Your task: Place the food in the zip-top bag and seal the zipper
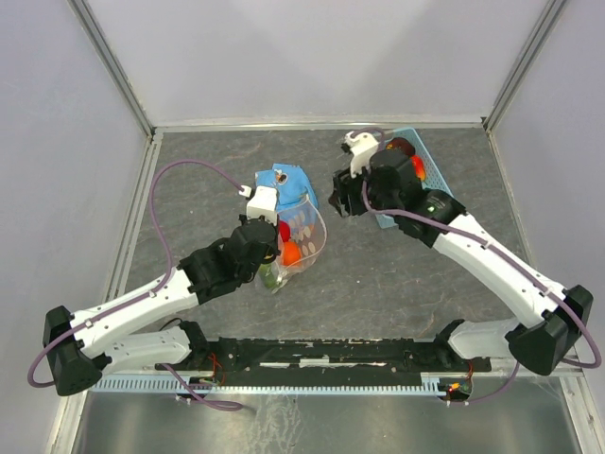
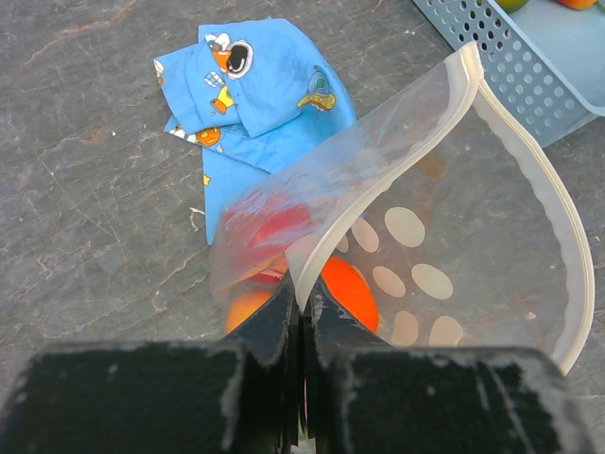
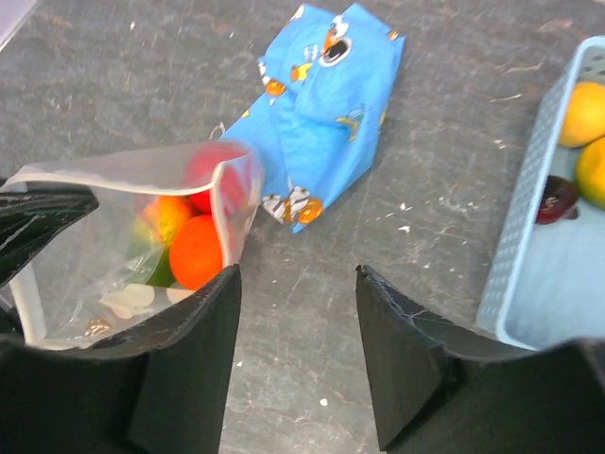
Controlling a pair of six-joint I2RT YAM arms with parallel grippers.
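A clear zip top bag (image 1: 308, 236) hangs with its mouth gaping, and my left gripper is shut on its rim at one side. Inside the bag lie an orange food piece (image 3: 196, 252), a red one (image 3: 216, 170) and something green, partly veiled by the plastic. To the right of the bag, apart from it, my right gripper stands part open over bare table; nothing is between its fingers. In the right wrist view the bag's free edge (image 3: 223, 213) hangs just beyond the left finger.
A blue perforated basket (image 1: 433, 175) at the back right holds more food, including a red-yellow piece (image 1: 418, 166) and dark red one (image 3: 558, 199). A blue printed cloth (image 2: 255, 95) lies behind the bag. Grey table between bag and basket is clear.
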